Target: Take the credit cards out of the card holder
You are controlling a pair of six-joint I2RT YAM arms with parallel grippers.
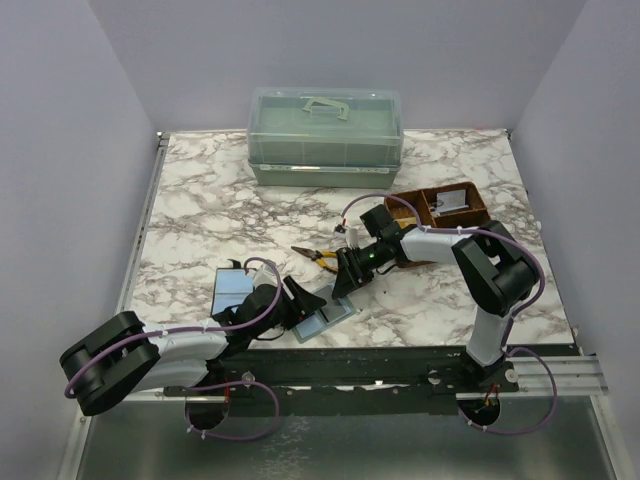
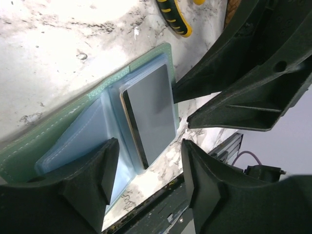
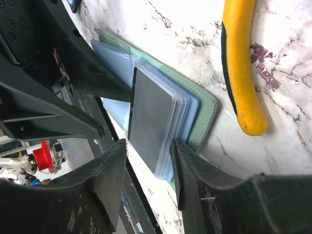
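Note:
The open card holder [image 1: 330, 315], green with light-blue pockets, lies at the front middle of the table. A stack of grey-faced cards [image 2: 151, 112] sits in its pocket. My left gripper is part open over the holder's left side, nothing clearly held, its fingertips beside the blue pocket. My right gripper is open at the card stack's outer end, one fingertip by the cards' edges, nothing gripped between its fingers.
Yellow-handled pliers [image 3: 241, 73] lie just behind the holder. A brown compartment box [image 1: 455, 215] is at back right, a lidded clear box [image 1: 325, 130] at the back. A blue item [image 1: 230, 285] lies at left.

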